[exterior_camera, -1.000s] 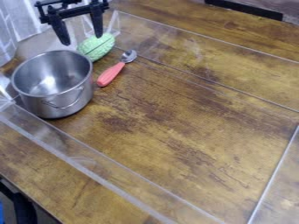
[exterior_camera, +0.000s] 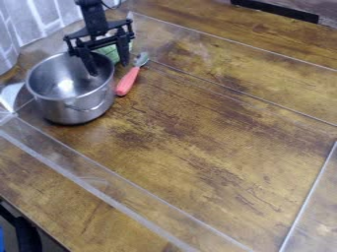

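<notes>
My black gripper is lowered at the back rim of a steel pot in the upper left, its fingers over the rim. Whether it grips the rim I cannot tell. A pink-handled tool lies just right of the pot. A pale green object is mostly hidden behind the gripper.
The wooden table is clear across the middle and right. Transparent strips run along its front left and right sides. A light crumpled sheet or wall borders the upper left.
My gripper has come down from behind the pot onto its back rim, now covering much of the green object. The pot appears shifted slightly.
</notes>
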